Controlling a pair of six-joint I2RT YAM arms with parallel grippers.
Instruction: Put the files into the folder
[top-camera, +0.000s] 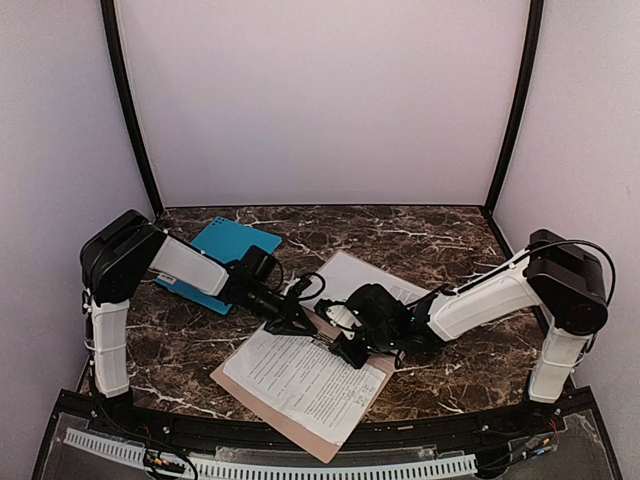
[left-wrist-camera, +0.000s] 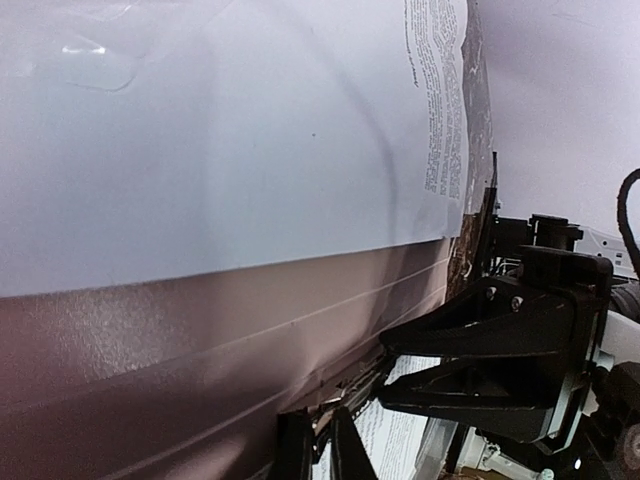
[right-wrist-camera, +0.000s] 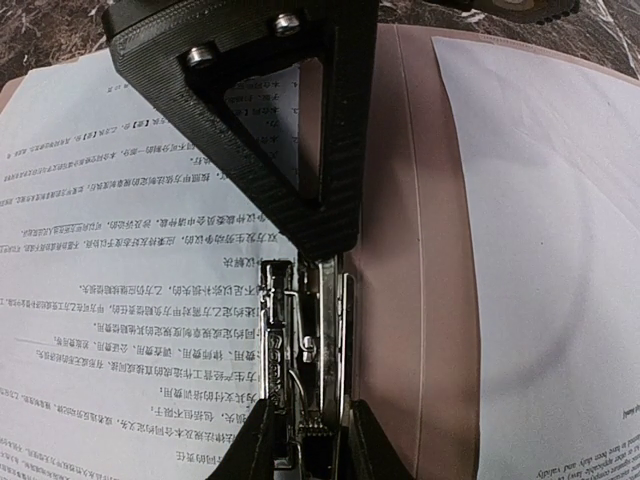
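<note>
An open pink folder (top-camera: 240, 387) lies on the marble table, with printed papers (top-camera: 305, 380) on its near side and more papers (right-wrist-camera: 550, 250) on its far side. A metal clip (right-wrist-camera: 305, 350) runs along the middle by the spine. Both grippers meet at this clip: my left gripper (top-camera: 308, 326) is shut on it at one end, and my right gripper (top-camera: 343, 348) is shut on it a little to the right. Their fingertips are partly hidden by the arms and the clip's parts.
A blue folder (top-camera: 220, 237) lies at the back left, partly under my left arm. Bare marble table (top-camera: 420, 225) shows at the back and at both near corners. Walls stand on both sides.
</note>
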